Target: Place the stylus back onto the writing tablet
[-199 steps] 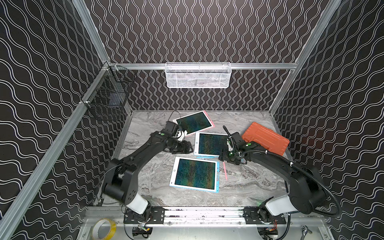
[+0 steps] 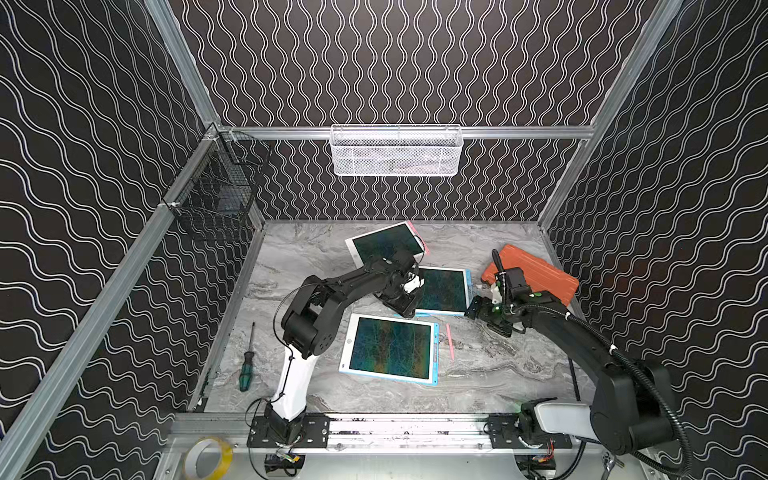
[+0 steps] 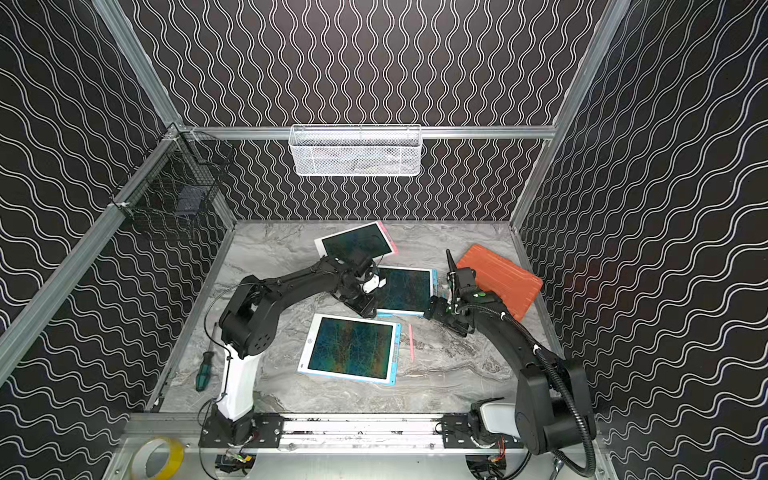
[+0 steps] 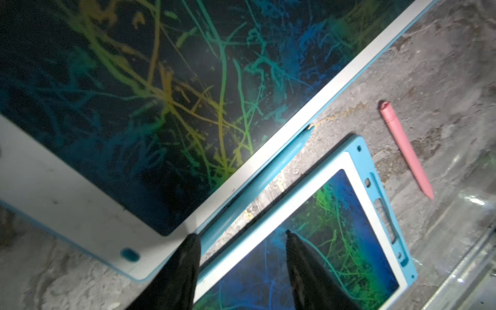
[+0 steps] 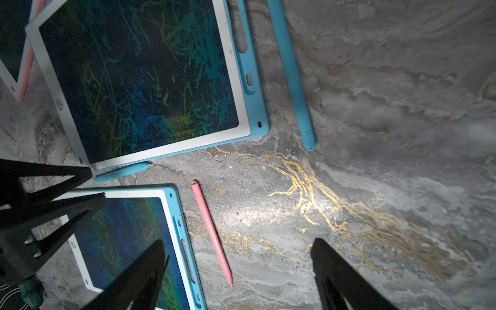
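Observation:
A blue stylus lies in the narrow gap between the middle tablet and the front tablet. My left gripper is part open above the stylus's left end, its fingers spread to either side. Whether they touch it, I cannot tell. Seen from the right wrist, the left fingertips come close to that stylus. A second blue stylus rests on the table right of the middle tablet. A pink stylus lies right of the front tablet. My right gripper is open and empty.
A pink-edged tablet sits at the back. An orange case stands at the back right, behind the right arm. A screwdriver lies at the far left. Bare table shows at the front right.
My left gripper has swung right, from beside the middle tablet to over its left part and front edge. The right gripper has shifted right, away from that tablet. The tablets stay put.

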